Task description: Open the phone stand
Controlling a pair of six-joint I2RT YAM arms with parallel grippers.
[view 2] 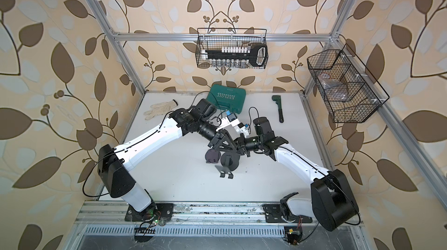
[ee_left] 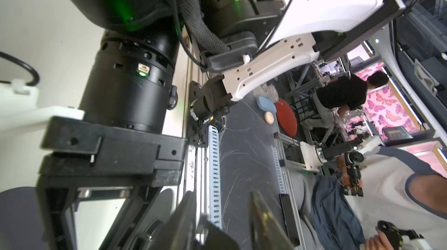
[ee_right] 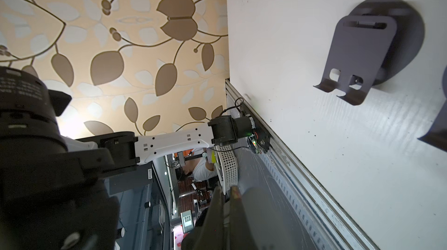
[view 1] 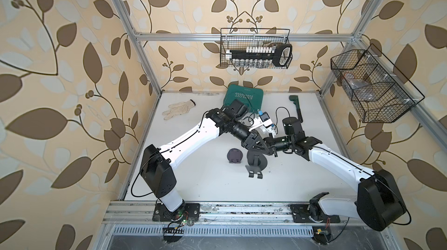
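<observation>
Two dark phone stands stand side by side on the table. The right stand [view 1: 263, 162], in the top left view, has a round base, and its support plate slants toward the table front with two hooks at its lower edge. That slanted, slotted plate [ee_right: 358, 52] shows clearly in the right wrist view. The smaller left stand [view 1: 234, 155] is beside it. My left gripper [view 1: 261, 146] hovers over the right stand's rear side; its fingers [ee_left: 181, 224] are apart, with nothing visible between them. My right gripper is shut and empty, just right of the left one.
A green case [view 1: 243, 97], a glove [view 1: 178, 109] and a dark green tool [view 1: 296, 108] lie at the back of the table. Wire baskets [view 1: 253, 50] hang on the frame. The front of the table [view 1: 200, 182] is clear. Both arms crowd the middle.
</observation>
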